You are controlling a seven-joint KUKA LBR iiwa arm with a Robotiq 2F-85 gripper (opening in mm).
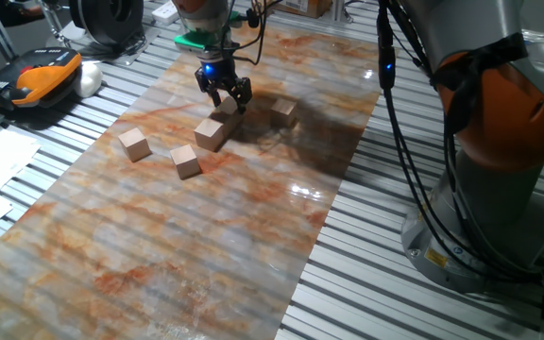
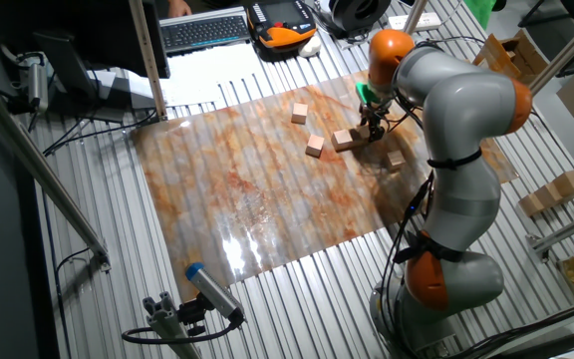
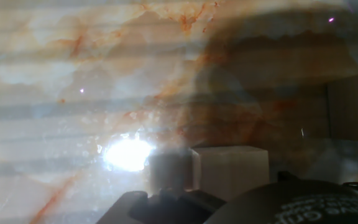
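Light wooden blocks lie on the marbled sheet. A front block [image 1: 209,135] and a block behind it [image 1: 225,119] form a short row. At the row's far end my gripper [image 1: 229,98] points down, its fingers on either side of another wooden block [image 1: 228,107]. Whether they press on that block cannot be told. From above, the gripper [image 2: 373,130] covers the right end of the row [image 2: 343,140]. The wrist view shows a pale block [image 3: 230,171] beside the dark gripper parts at the bottom edge; the fingertips' grip is not clear there.
Loose blocks stand apart: a left one [image 1: 134,144], a nearer one [image 1: 185,162] and one right of the gripper [image 1: 283,113]. The sheet's near part [image 1: 159,255] is bare. An orange-and-black device [image 1: 31,80] lies beyond the left edge.
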